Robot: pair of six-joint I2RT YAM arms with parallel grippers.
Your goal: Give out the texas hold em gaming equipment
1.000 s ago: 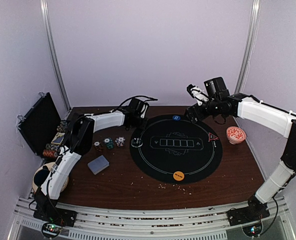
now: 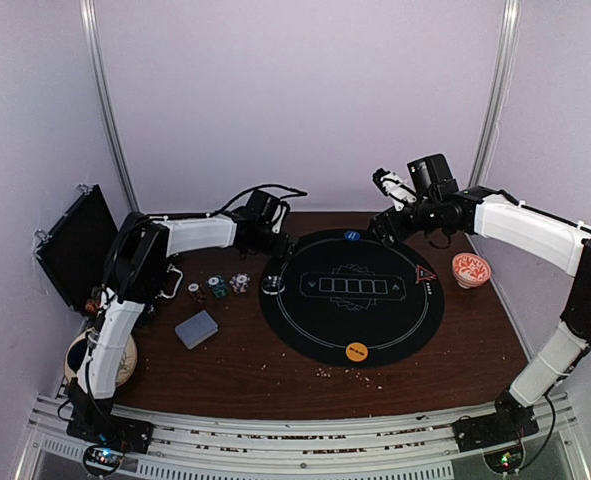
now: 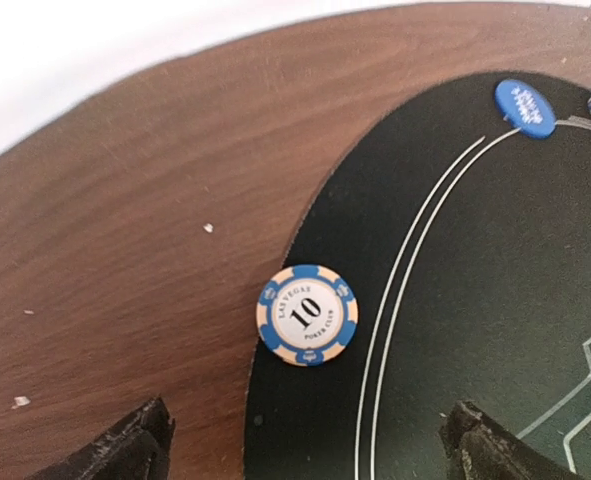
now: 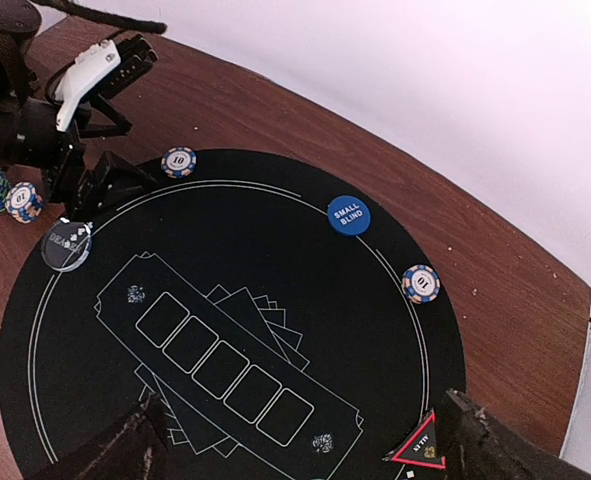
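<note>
My left gripper (image 2: 283, 240) is open over the upper-left rim of the round black poker mat (image 2: 355, 310). Below it a blue-and-white 10 chip (image 3: 306, 315) lies flat on the mat's edge. My right gripper (image 2: 385, 225) hangs open over the mat's upper-right part. On the mat are a blue SMALL BLIND button (image 4: 349, 215), another 10 chip (image 4: 421, 284), a clear dealer button (image 2: 272, 284), a red triangle ALL-IN marker (image 2: 424, 275) and a yellow button (image 2: 356, 352).
Chip stacks (image 2: 217, 286) and a card box (image 2: 196, 330) lie left of the mat. An open case (image 2: 75, 250) stands at far left, a red-and-white bowl (image 2: 471, 270) at right. Small bits are scattered in front of the mat.
My left arm has shifted slightly, its wrist a little left and its elbow further left. The right arm has not moved.
</note>
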